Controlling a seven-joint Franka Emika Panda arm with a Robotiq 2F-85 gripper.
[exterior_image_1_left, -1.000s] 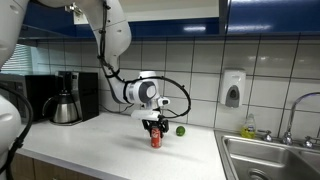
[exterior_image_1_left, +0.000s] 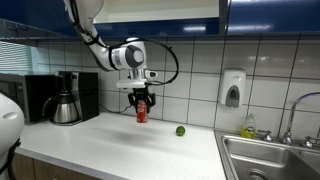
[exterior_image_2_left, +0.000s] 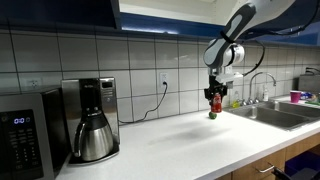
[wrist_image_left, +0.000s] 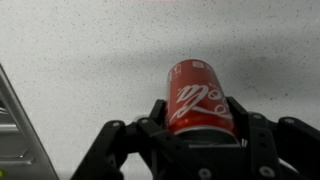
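A red can with white lettering (wrist_image_left: 200, 98) sits between the fingers of my gripper (exterior_image_1_left: 142, 98), which is shut on it. In exterior view 1 the can (exterior_image_1_left: 142, 112) hangs upright above the white counter (exterior_image_1_left: 120, 150). From the other side, exterior view 2 shows the red can (exterior_image_2_left: 216, 103) under the gripper (exterior_image_2_left: 215, 93), near the right part of the counter. The wrist view looks down on the can, with speckled countertop behind it.
A small green object (exterior_image_1_left: 180, 130) stands on the counter right of the can. Further right are the sink (exterior_image_1_left: 265, 160) and a yellow bottle (exterior_image_1_left: 249, 127). A coffee maker (exterior_image_2_left: 93, 120) and microwave (exterior_image_2_left: 32, 130) stand at the other end. Mid-counter is clear.
The can has risen off the counter with my gripper. Both have moved up and toward the left in exterior view 1, away from the green object.
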